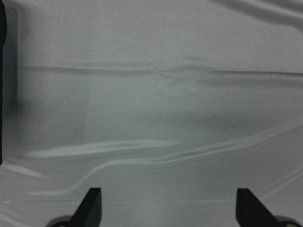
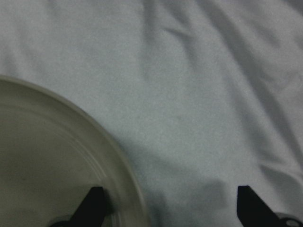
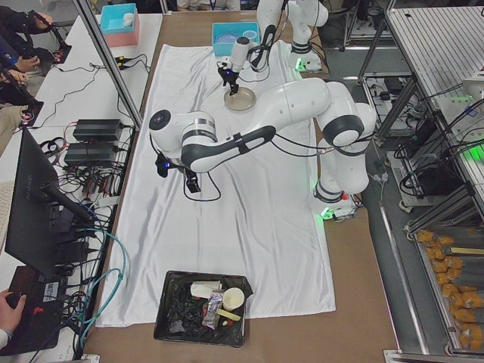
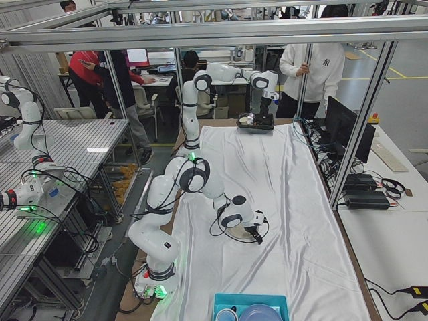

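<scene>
A beige plate (image 3: 240,103) lies on the white cloth (image 3: 227,242), with my right gripper (image 3: 229,86) low at its edge. In the right wrist view the plate's rim (image 2: 109,146) curves between the open fingers of that gripper, one fingertip over the plate and the other over cloth. My left gripper (image 3: 178,175) hangs over the middle-left of the cloth; its wrist view shows it open (image 1: 168,194), with only cloth below and a dark edge at the far left that I cannot identify.
A black tray (image 3: 170,325) with cups and packets sits at one end of the table, a blue bin (image 4: 251,297) with dishes at the other. Monitors, cables and power units line one long side, outside the cloth. Much of the cloth is bare.
</scene>
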